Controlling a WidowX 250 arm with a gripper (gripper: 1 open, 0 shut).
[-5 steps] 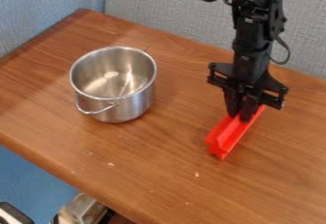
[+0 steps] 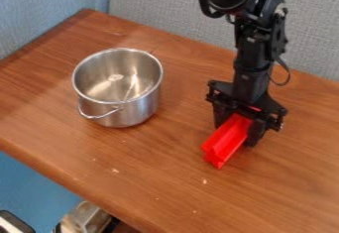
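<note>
My black gripper (image 2: 245,113) reaches down from the top onto a red rectangular object (image 2: 225,143) lying on the wooden table, right of centre. The gripper body covers the upper end of the red object. I cannot tell whether its fingers are closed on it.
A steel pot (image 2: 118,83) with handles stands to the left. The front and far left of the wooden table (image 2: 159,187) are clear. A blue surface and a metal fitting lie beyond the table's lower-left edge.
The gripper has moved down and a little left since a second ago. The red object has shifted left and changed its angle slightly.
</note>
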